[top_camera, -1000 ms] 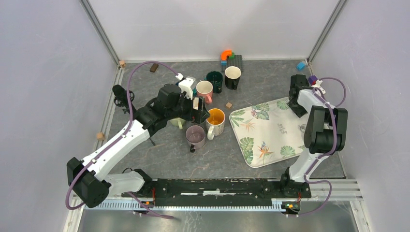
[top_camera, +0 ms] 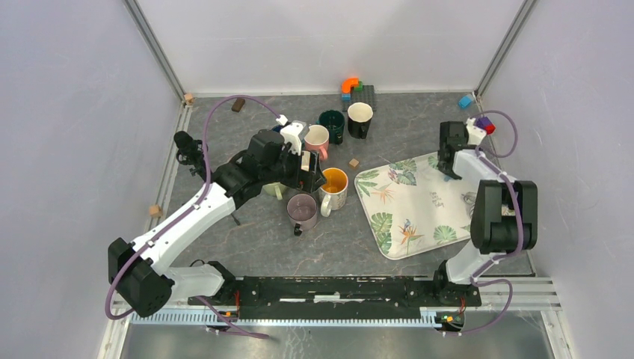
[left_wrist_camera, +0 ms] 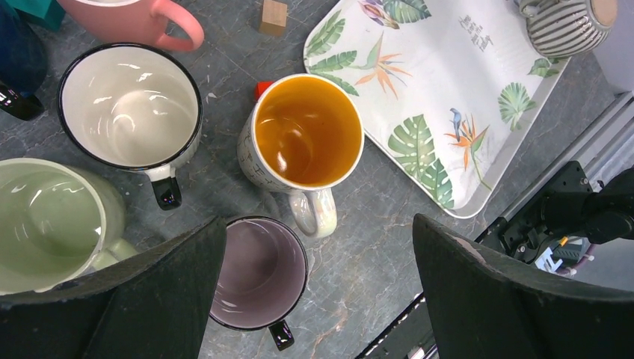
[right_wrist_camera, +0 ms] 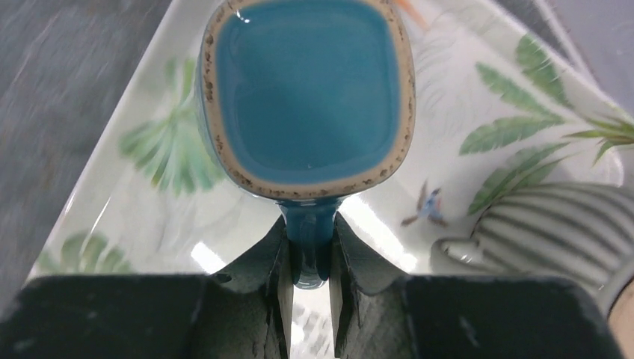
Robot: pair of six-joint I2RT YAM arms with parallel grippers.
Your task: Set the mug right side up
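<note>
In the right wrist view my right gripper is shut on a blue mug (right_wrist_camera: 306, 93) by its narrow part, its speckled-rimmed square base or rim facing the camera, above the floral tray (right_wrist_camera: 105, 194). A striped grey mug stands upside down on the tray at the right, also seen in the left wrist view (left_wrist_camera: 561, 30). My left gripper is open above the mugs at the middle left, nothing held.
An orange-lined mug (top_camera: 335, 183), a mauve mug (top_camera: 302, 211), a pink mug (top_camera: 316, 134) and several others crowd the table left of the tray (top_camera: 411, 217). Small blocks (top_camera: 354, 162) lie around; walls enclose the table.
The right arm has moved leftward and slightly toward the front over the tray, with blue showing beneath its gripper. The left arm is essentially still.
</note>
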